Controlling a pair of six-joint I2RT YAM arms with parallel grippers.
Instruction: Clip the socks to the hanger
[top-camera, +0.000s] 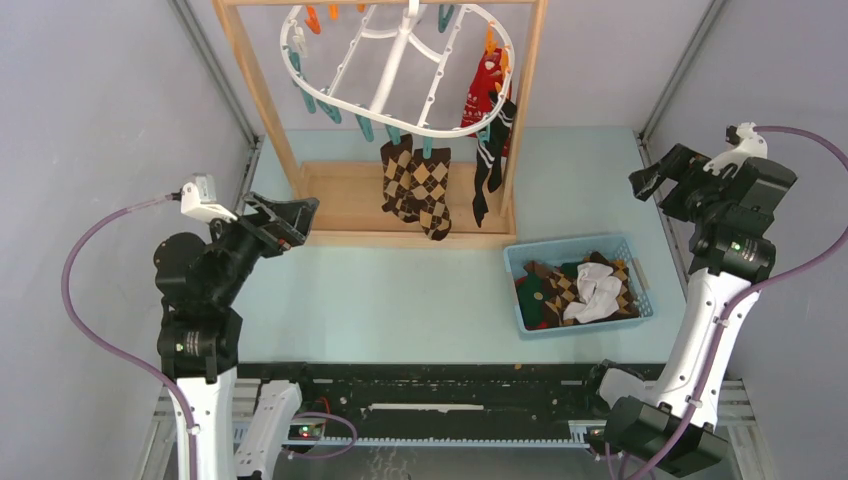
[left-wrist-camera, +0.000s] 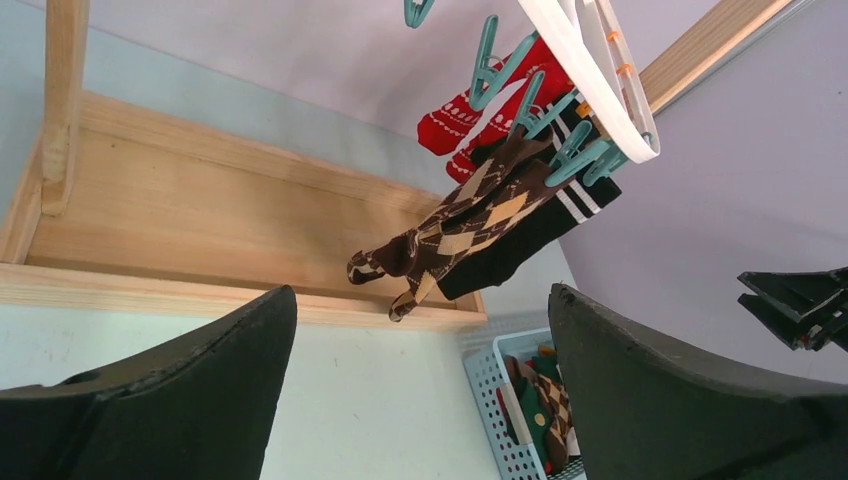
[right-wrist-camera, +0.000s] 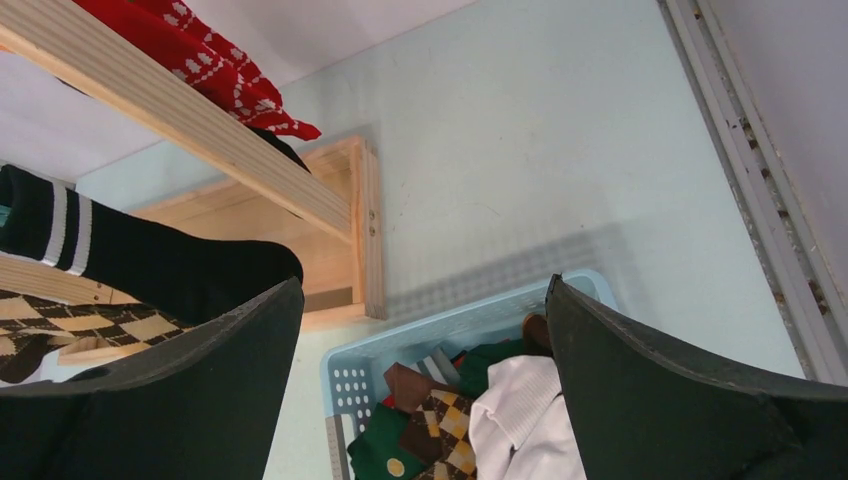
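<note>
A white oval hanger (top-camera: 388, 75) with teal and orange clips hangs inside the wooden frame. Brown argyle socks (top-camera: 432, 190) dangle from its front rim, and black striped socks (top-camera: 489, 160) and red patterned socks (top-camera: 484, 88) hang at its right end. More socks lie heaped in the blue basket (top-camera: 526, 325), among them a white sock (top-camera: 597, 292), a green sock (top-camera: 531, 299) and brown argyle ones. Left of the frame, my left gripper (top-camera: 308, 221) is open and empty. High to the right of the basket, my right gripper (top-camera: 640, 186) also stands open, nothing between its fingers.
The wooden frame's posts (top-camera: 262, 95) flank the hanger, with a low wooden base (top-camera: 340, 180) beneath. Light-blue table surface (top-camera: 400, 300) lies bare in front of the frame and left of the basket. Walls stand close on both sides.
</note>
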